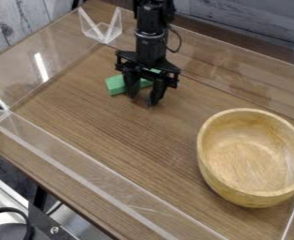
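Observation:
The black arm hangs from the top middle of the view, its gripper (pixel 146 84) low over the wooden table. A green object (pixel 120 83) lies at the gripper, partly hidden behind its dark fingers. The fingers stand part open.
A large beige bowl (pixel 251 131) fills the right front. A clear plastic object (pixel 99 26) stands at the back left. Dark cables (pixel 15 214) show at the bottom left corner. The left and middle front of the table (pixel 112 169) are bare.

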